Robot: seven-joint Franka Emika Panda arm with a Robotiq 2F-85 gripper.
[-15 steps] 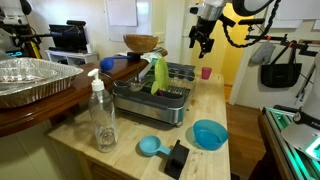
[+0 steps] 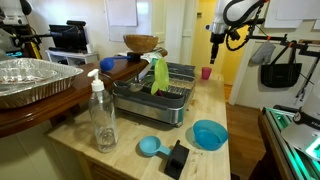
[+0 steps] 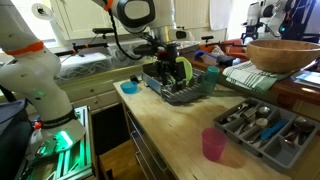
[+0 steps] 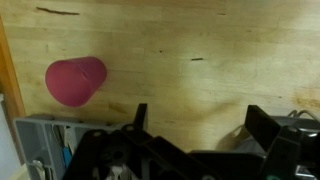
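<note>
A pink cup stands on the wooden counter, near the cutlery tray. In the wrist view the same cup shows at the upper left, off to the side of my fingers. My gripper is open and points down, with only bare wood and a bit of the dish rack between its fingers. In exterior view 1 the gripper hangs above the far end of the counter, close to the cup in the picture. Exterior view 2 has the gripper in front of the dish rack, well above the counter.
The black dish rack holds a green item. A grey cutlery tray lies beside the cup. Nearer are a blue bowl, a blue scoop and a soap bottle. Bare counter surrounds the cup's front side.
Over the last second my gripper has moved rightward in exterior view 1, to the far end of the counter, and a little lower. The cup and the other objects have stayed put.
</note>
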